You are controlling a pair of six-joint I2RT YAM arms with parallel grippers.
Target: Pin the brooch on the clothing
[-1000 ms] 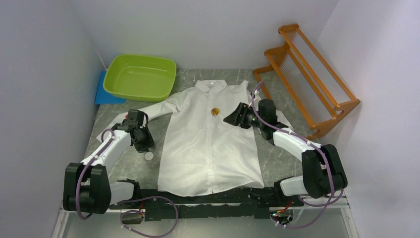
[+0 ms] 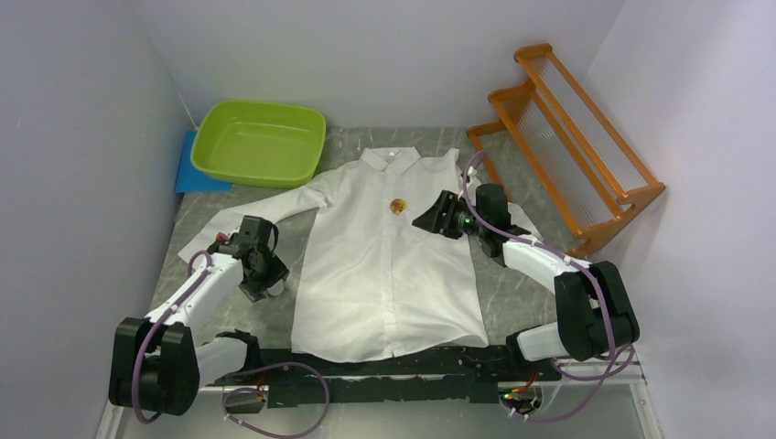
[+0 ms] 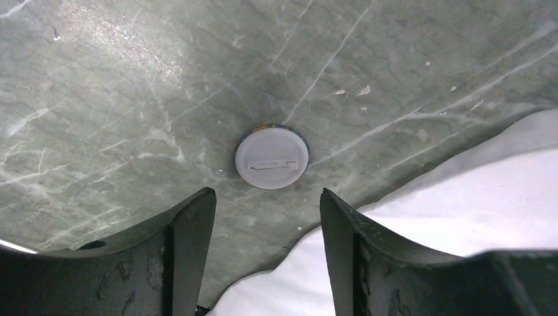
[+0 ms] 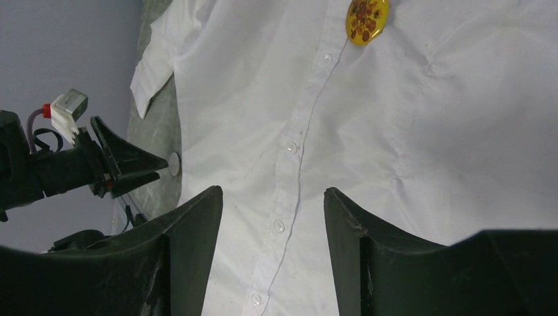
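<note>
A round brooch (image 3: pixel 272 158) lies face down on the grey marbled table, its pale back and thin pin showing in the left wrist view. My left gripper is open above the table, with the brooch just beyond its fingertips and nothing between them. The white buttoned shirt (image 2: pixel 352 283) is spread flat across the table. On its upper front rests a yellow floral brooch (image 4: pixel 366 21), also visible in the top view. Over the shirt's right side, my right gripper stands open and empty, above the cloth and lower in that view than the yellow brooch.
A green basin (image 2: pixel 261 176) stands at the back left, partly over a blue sheet (image 2: pixel 196 176). A wooden rack (image 2: pixel 586 137) leans at the back right. Bare table (image 2: pixel 293 242) separates the left gripper from the shirt body.
The left gripper has come down toward the front, from behind the face-down brooch to right beside or over it. The right arm looks almost still; the shirt and both brooches have not moved.
</note>
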